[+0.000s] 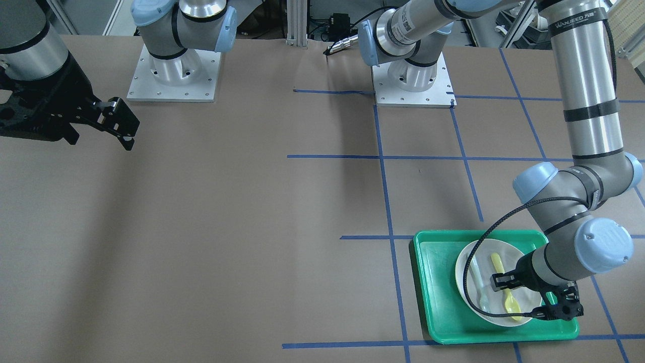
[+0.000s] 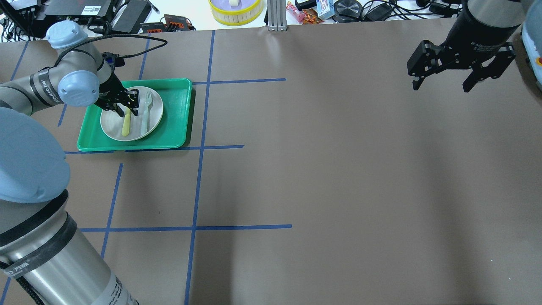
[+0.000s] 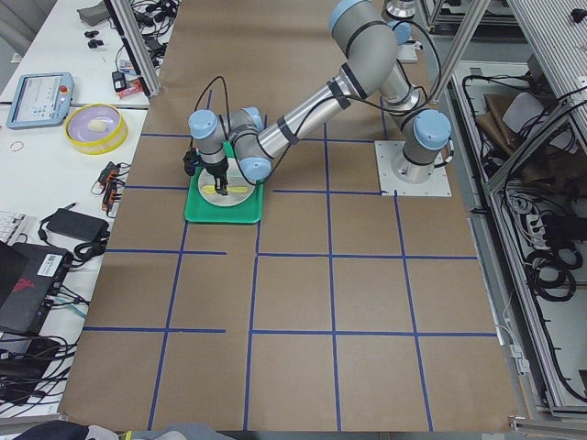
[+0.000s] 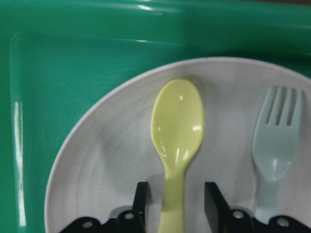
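A yellow spoon [image 4: 176, 126] and a pale mint fork [image 4: 275, 150] lie on a white plate [image 4: 107, 145], which rests in a green tray [image 1: 432, 284]. In the left wrist view my gripper stands open, one finger on each side of the spoon's handle, neither seen touching it; the fork is just right of the right finger. In the front and top views the gripper is low over the plate and partly hides it.
Another arm's black gripper [image 2: 457, 66] hangs at the top right of the top view. A yellow round container [image 3: 96, 139] sits on the white side table. The taped table is clear beside the tray.
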